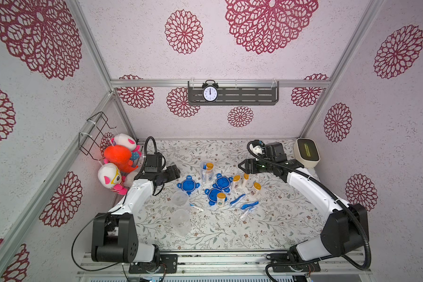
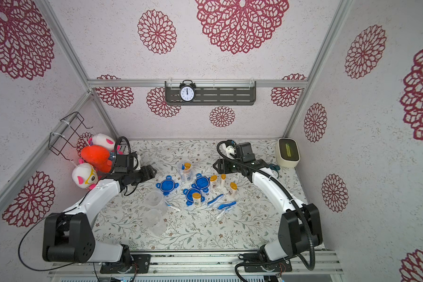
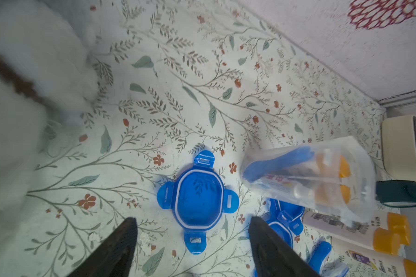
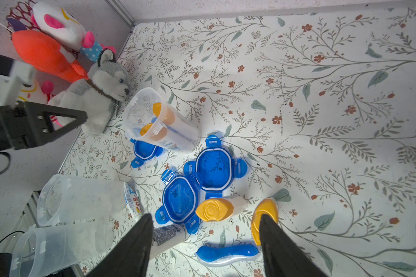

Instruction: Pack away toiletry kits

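Observation:
A clear container [image 4: 173, 129] holding a blue item and orange-capped bottles stands upright at the back middle. To its front left is one blue lid [image 3: 198, 198]; a second blue lid [image 4: 214, 167] and a third blue lid [image 4: 179, 199] touch each other. Two empty clear containers [image 1: 179, 199] [image 1: 181, 221] stand at the front left. Several orange-capped bottles [image 1: 257, 187] and blue toothbrushes [image 1: 250, 205] lie or stand right of the lids. My left gripper is open and empty, left of the filled container. Above the bottles, my right gripper is open, nothing between its fingers.
Plush toys [image 1: 119, 157] crowd the left wall, with a grey-white husky [image 4: 94, 92] beside the left arm. A cream box [image 1: 306, 152] stands at the back right. A small packet [image 4: 132, 199] lies by the empty containers. The front right table is clear.

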